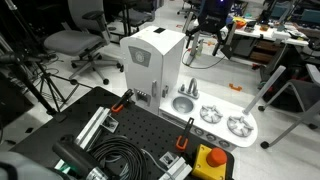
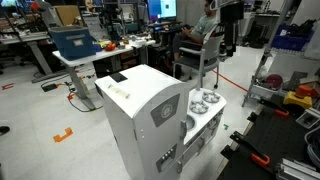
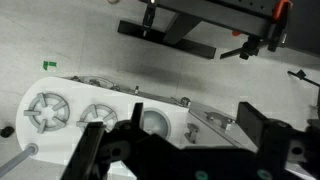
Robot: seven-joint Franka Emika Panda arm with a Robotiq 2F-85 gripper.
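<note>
My gripper (image 1: 204, 52) hangs in the air above and behind a white toy kitchen counter (image 1: 225, 110). In the wrist view its dark fingers stand wide apart with nothing seen between them, and the round sink (image 3: 155, 123) shows below in the gap. Two stove burners (image 3: 48, 112) sit to the left of the sink there. A tall white toy cabinet (image 1: 150, 62) joins the counter's left end in exterior view 1, its doors looking closed. From exterior view 2 the gripper (image 2: 230, 52) is high over the counter's far end.
A black work table (image 1: 150, 135) in front holds coiled black cable (image 1: 118, 157) and a yellow box with a red button (image 1: 214, 157). Behind the kitchen lies open grey floor. An office chair (image 1: 75, 40) and a blue bin (image 2: 75, 42) stand farther off.
</note>
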